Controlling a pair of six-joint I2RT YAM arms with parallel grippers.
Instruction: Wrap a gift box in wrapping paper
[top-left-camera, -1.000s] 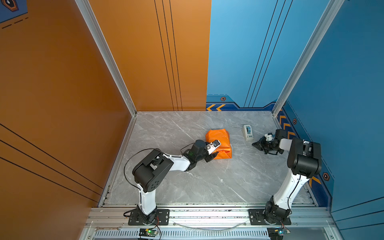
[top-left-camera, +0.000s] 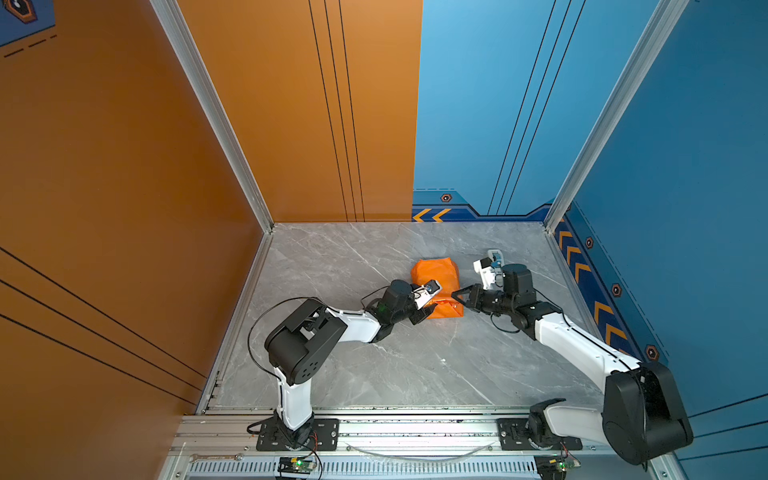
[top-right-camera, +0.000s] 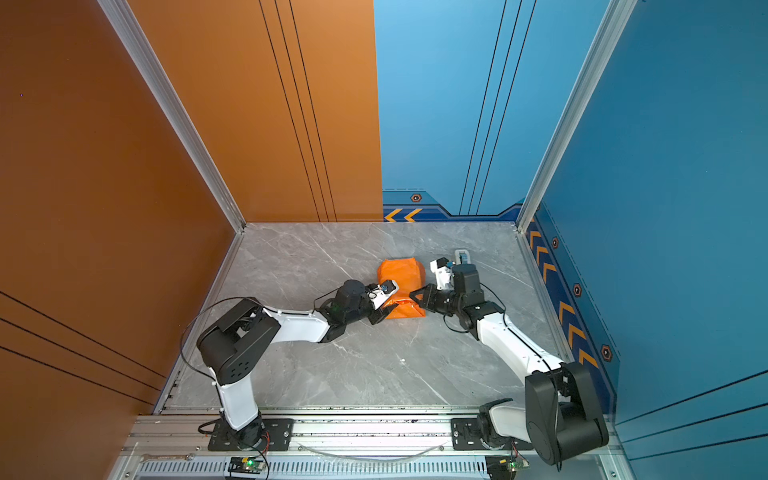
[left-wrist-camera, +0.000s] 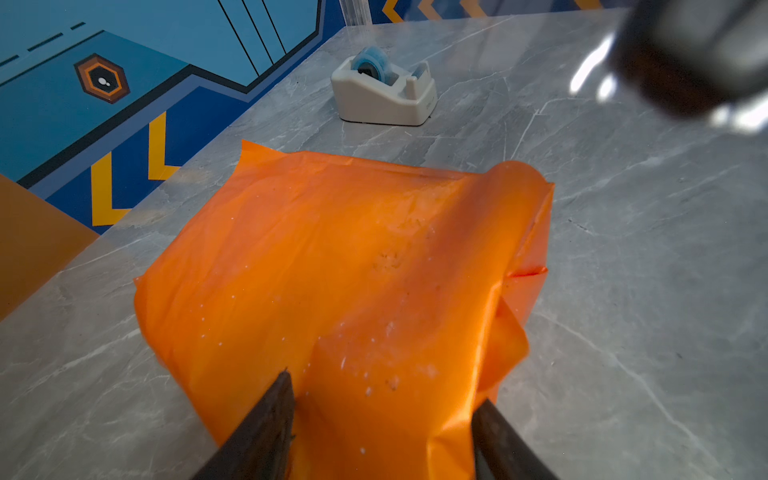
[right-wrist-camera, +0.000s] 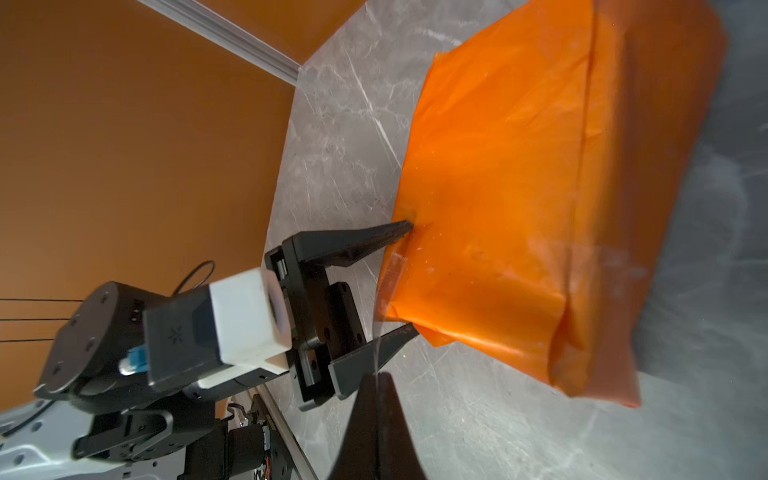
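Observation:
The gift box (top-left-camera: 436, 276) is wrapped in orange paper, its near end folded into flaps. My left gripper is at the near-left corner, its fingers (right-wrist-camera: 368, 240) well apart on either side of the folded end, with paper between them. In the left wrist view orange paper (left-wrist-camera: 376, 384) fills the space between both fingers. My right gripper is shut beside the near end. A faint clear strip of tape (right-wrist-camera: 387, 292) runs up from its tips across the orange paper; how firmly it sticks there is unclear.
A white tape dispenser (left-wrist-camera: 384, 92) with a blue roll stands right of the box, partly behind the right arm in the top left view. Grey marble table (top-left-camera: 320, 256) is free to the left and in front.
My right gripper has moved left from beside the tape dispenser to the near-right edge of the wrapped box. The left arm and the box look unmoved.

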